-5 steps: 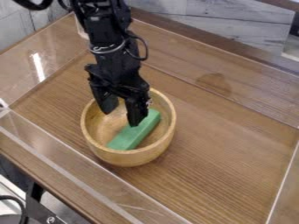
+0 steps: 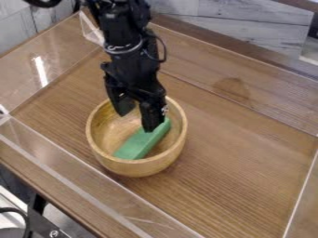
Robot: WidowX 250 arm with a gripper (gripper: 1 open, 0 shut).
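A round tan bowl stands on the wooden table in the lower middle of the camera view, with a green oblong object lying inside it. The black gripper hangs from above over the back part of the bowl, its fingers apart, one at the left and one at the right above the green object. I see nothing held between them. The arm hides the bowl's back rim in part.
Bare wooden table is free to the right and behind. A pale wall runs along the back. The table's left edge has clear strips and some dark cables below it at lower left.
The gripper has shifted a little to the right. The bowl and green object look nearly unmoved.
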